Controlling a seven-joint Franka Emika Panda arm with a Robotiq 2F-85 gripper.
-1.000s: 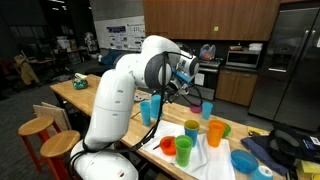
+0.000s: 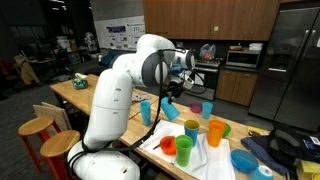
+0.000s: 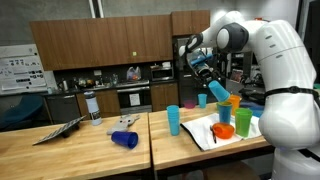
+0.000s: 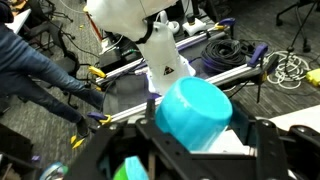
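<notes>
In the wrist view a light-blue cup sits between the dark fingers of my gripper, which is shut on it. Exterior view 2 has this cup tilted and raised over the cups at the front of the table. From the other side the same cup leans, just below my gripper. A yellow cup and an orange cup stand on the table nearby. Closer to the arm's base are a green cup and a red bowl.
A white cloth lies under several of the dishes. Another blue cup stands at the left of this cluster, and a magenta cup farther back. On the right are a dark bag and a blue bowl.
The held cup has gone from nearly upright to a clear tilt, shifting slightly right in exterior view 1. My gripper has turned with it; the dishes on the table look unmoved.
</notes>
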